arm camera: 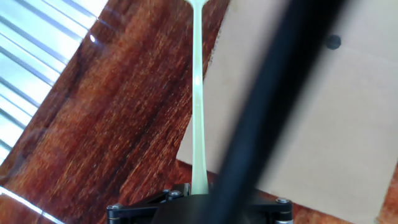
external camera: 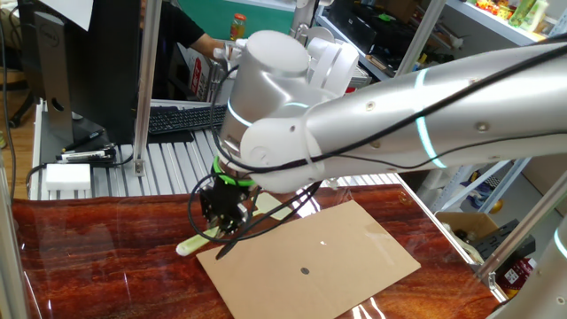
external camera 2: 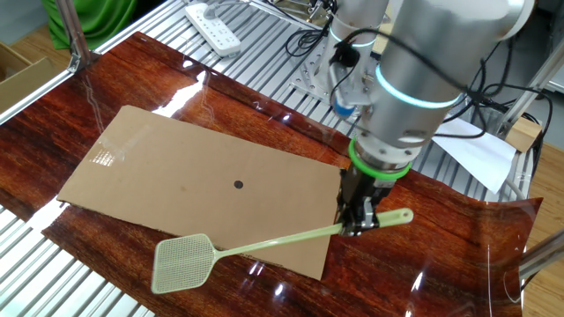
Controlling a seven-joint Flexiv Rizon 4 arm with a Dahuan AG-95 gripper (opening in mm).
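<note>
A pale green fly swatter is held by its handle in my gripper, which is shut on it. Its mesh head reaches out to the left in exterior view 2, past the long edge of the cardboard. The handle's free end sticks out on the other side of the fingers. In the wrist view, the swatter's shaft runs straight up from the gripper, and most of the head is out of frame. Flat on the table lies a brown cardboard sheet with a black spot.
The glossy reddish wood-pattern table is clear around the cardboard. A power strip and a sheet of white paper lie on the slatted metal surface behind. Loose black cables hang around the wrist.
</note>
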